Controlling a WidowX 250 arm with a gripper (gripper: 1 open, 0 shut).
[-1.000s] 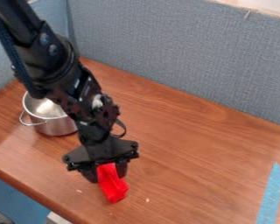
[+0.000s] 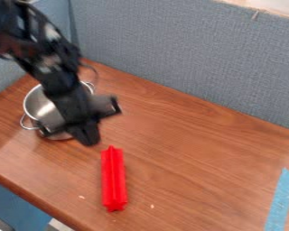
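A red bar-shaped object (image 2: 115, 180) lies lengthwise on the wooden table (image 2: 195, 153) in the lower middle. My black gripper (image 2: 87, 133) is up and to the left of it, apart from it and blurred, over the front of a steel pot (image 2: 39, 106) with wire handles. The arm hides much of the pot. I cannot tell whether the fingers are open or shut.
Grey padded walls (image 2: 183, 54) border the table at the back and left. A light blue strip (image 2: 280, 198) lies at the right edge. The middle and right of the table are otherwise clear.
My gripper has moved up and left from the red object toward the pot. The red object, earlier under the gripper, now lies uncovered.
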